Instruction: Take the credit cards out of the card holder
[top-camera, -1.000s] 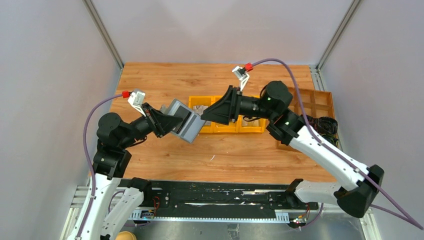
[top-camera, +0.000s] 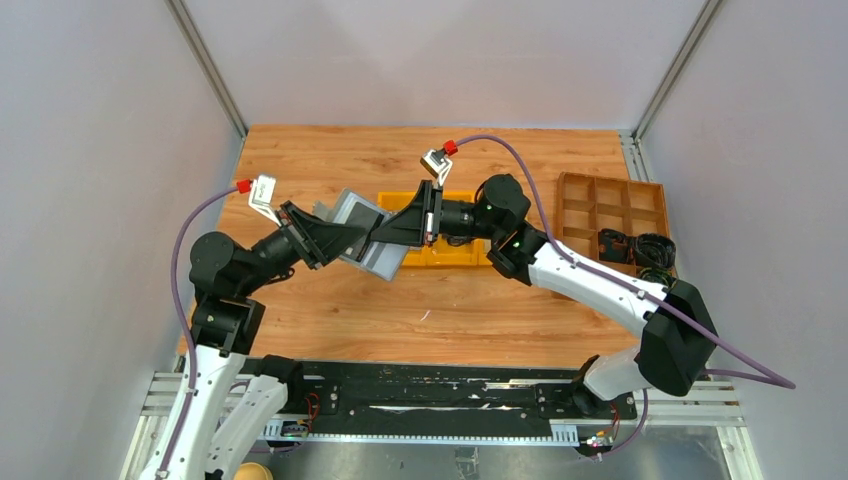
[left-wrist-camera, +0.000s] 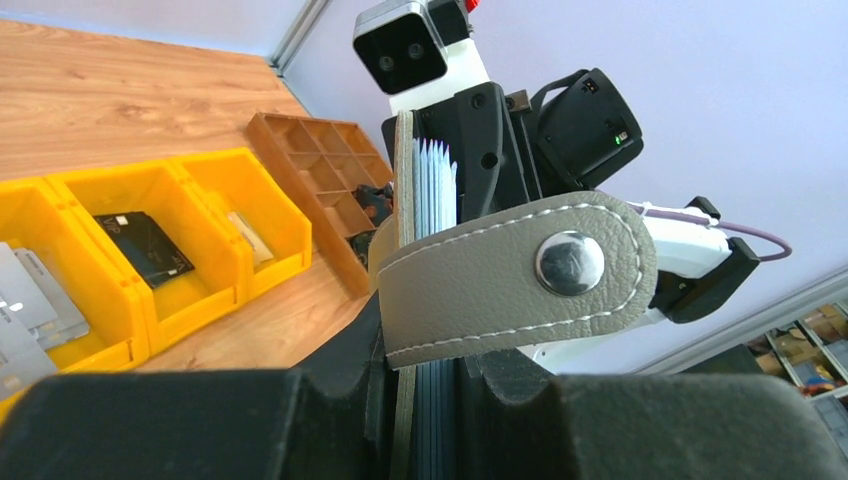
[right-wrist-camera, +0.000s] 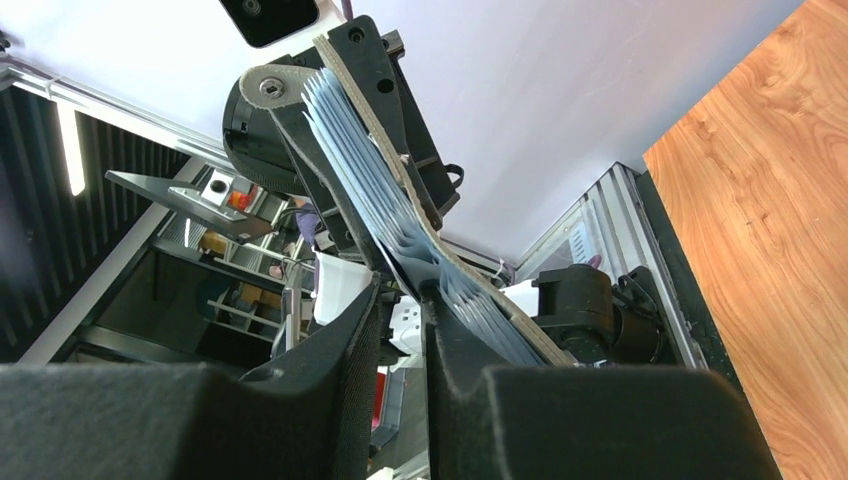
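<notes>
The card holder (top-camera: 365, 265), grey with a stitched strap (left-wrist-camera: 480, 280) and fanned clear blue sleeves (right-wrist-camera: 355, 170), hangs above the table between both grippers. My left gripper (top-camera: 355, 232) is shut on it; the sleeves and cover run down between its fingers in the left wrist view. My right gripper (top-camera: 383, 233) is at the holder's other side, its fingers (right-wrist-camera: 470, 420) around the sleeves and close together; whether they grip is unclear. Individual cards are hard to make out.
Yellow bins (left-wrist-camera: 275, 215) stand behind the holder, holding cards and dark items. A wooden compartment box (top-camera: 600, 205) with cables is at the right. The front of the table (top-camera: 450, 320) is clear.
My right gripper has moved left onto the holder. The left arm and holder have shifted only very slightly.
</notes>
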